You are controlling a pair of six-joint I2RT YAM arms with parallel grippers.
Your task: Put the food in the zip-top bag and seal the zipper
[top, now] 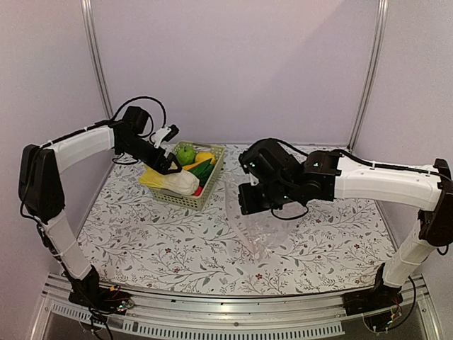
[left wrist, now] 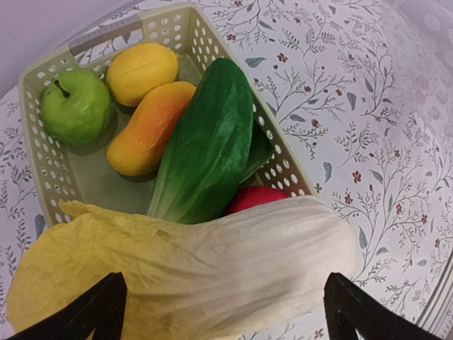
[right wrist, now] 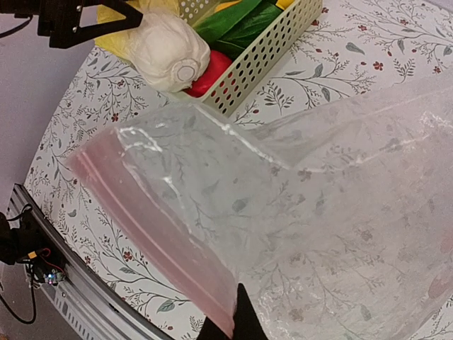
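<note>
A napa cabbage with yellow leaves and a white base (left wrist: 233, 262) lies across the front of the food basket. My left gripper is open above it, one finger toward each end of the cabbage. The clear zip bag (right wrist: 340, 191) spreads over the table to the right of the basket. Its pink zipper strip (right wrist: 152, 219) runs down to my right gripper, which is shut on the bag's edge there. In the top view the right gripper (top: 248, 200) covers part of the bag (top: 260, 230).
The beige basket (left wrist: 294, 166) also holds a green apple (left wrist: 76, 106), a lemon (left wrist: 143, 73), a mango (left wrist: 151, 127), a leafy green (left wrist: 205, 142) and a red item (left wrist: 255, 198). The table's front left (top: 156, 248) is clear.
</note>
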